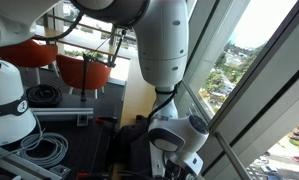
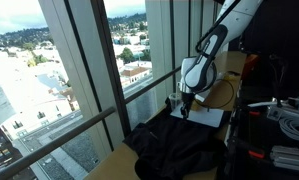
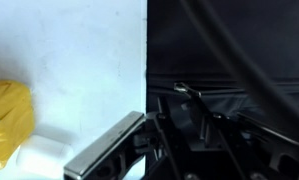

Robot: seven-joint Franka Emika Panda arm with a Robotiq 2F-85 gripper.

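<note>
In the wrist view, a black cloth [image 3: 214, 50] fills the right side, with a fold running across it. A white sheet [image 3: 89, 60] lies to its left, bearing a yellow object [image 3: 7, 115] and a small white object [image 3: 44, 155]. My gripper is over the border between sheet and cloth, its fingers apart. Nothing clearly shows between them. In exterior view 2, the gripper [image 2: 186, 105] is low over the white sheet [image 2: 204, 116], behind the crumpled black cloth [image 2: 174, 145]. The arm partly hides the gripper [image 1: 174, 168] in exterior view 1.
Tall windows [image 2: 44, 80] and their metal rail [image 2: 59, 145] border the work surface. A coiled cable [image 1: 44, 148] lies beside the robot's base. Orange chairs [image 1: 84, 72] stand farther back. A dark cable [image 3: 239, 60] crosses the wrist view.
</note>
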